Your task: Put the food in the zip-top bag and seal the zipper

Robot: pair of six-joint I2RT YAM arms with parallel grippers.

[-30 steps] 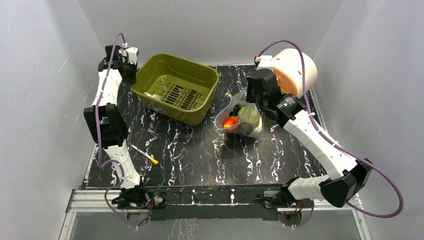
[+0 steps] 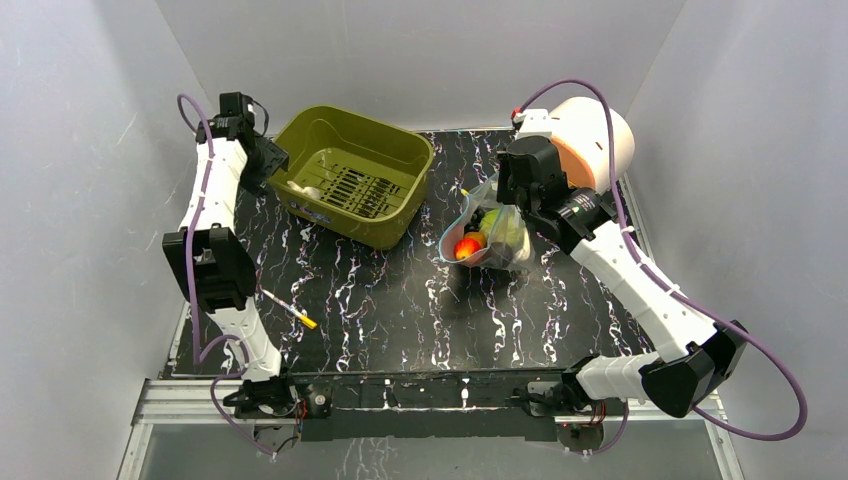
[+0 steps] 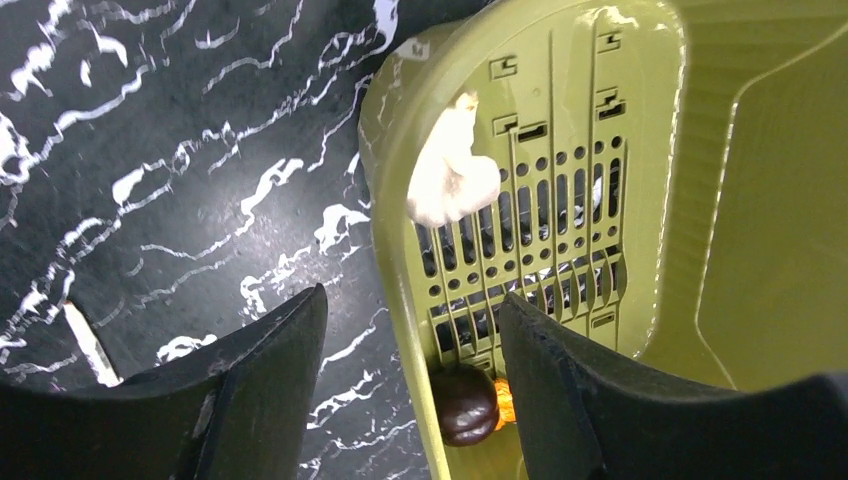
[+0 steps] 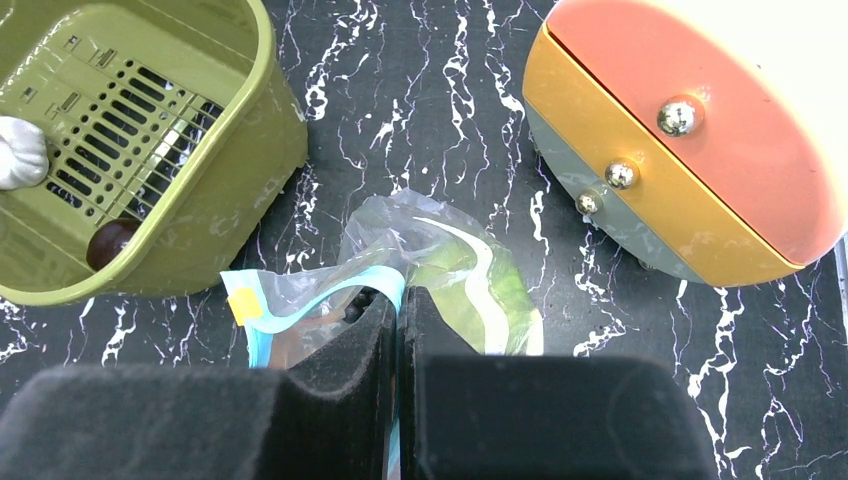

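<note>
The clear zip bag [image 2: 485, 235] stands on the right of the table with red, orange, dark and green food inside. My right gripper is shut on its blue-zippered top edge. The olive basin [image 2: 355, 170] holds white garlic [image 3: 452, 180], a dark round item [image 3: 460, 405] and something orange beside it, partly hidden. My left gripper hangs over the basin's left rim, open, its fingers either side of that rim with nothing held.
A rounded white container with coloured drawers [image 4: 680, 180] stands at the back right. A marker [image 2: 288, 307] lies at the front left. The front middle of the table is clear.
My left gripper has moved and turned at the basin's left end. The bag has shifted slightly to the right since a second ago, with my right gripper still at it.
</note>
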